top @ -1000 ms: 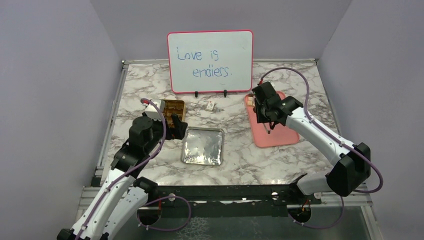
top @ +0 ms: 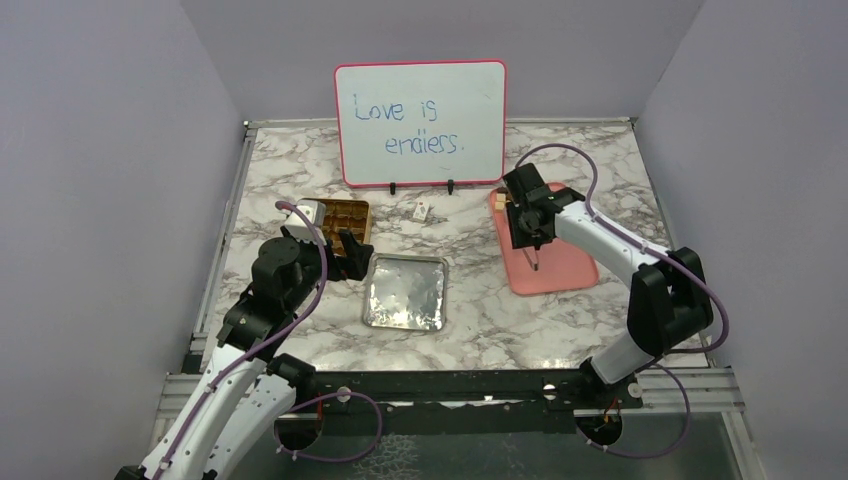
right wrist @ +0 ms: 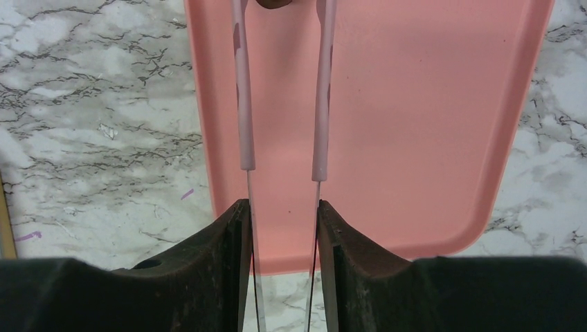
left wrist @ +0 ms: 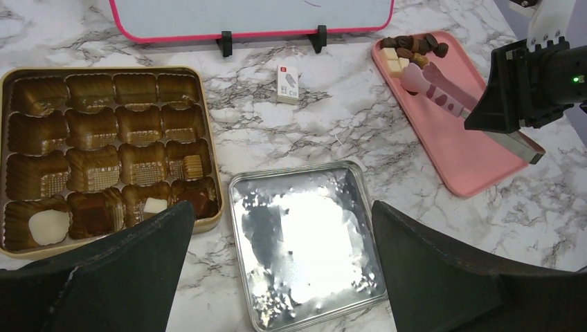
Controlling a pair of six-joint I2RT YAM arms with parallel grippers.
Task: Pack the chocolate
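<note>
My right gripper is shut on pink-tipped metal tongs point(right wrist: 244, 104), held over the pink tray point(right wrist: 415, 138). In the left wrist view the tong tips reach the tray's far-left end, beside white chocolates point(left wrist: 393, 62) and several brown chocolates point(left wrist: 415, 44). A brown piece point(right wrist: 273, 3) shows between the tong arms at the top edge; whether they grip it I cannot tell. Open and empty, my left gripper hangs above the table near the gold box point(left wrist: 210, 131). The box's near row holds several pieces, including a white round one point(left wrist: 50, 227), with a tan piece point(left wrist: 192, 167) behind.
An empty silver tray point(top: 405, 292) lies mid-table, right of the box. Behind it stands a small white carton point(left wrist: 287, 84). The whiteboard point(top: 420, 122) rises at the back. Bare marble separates the silver tray from the pink one.
My right arm's elbow has swung inward to the left, and its gripper has shifted slightly with the tongs, staying over the pink tray. The left arm is almost still.
</note>
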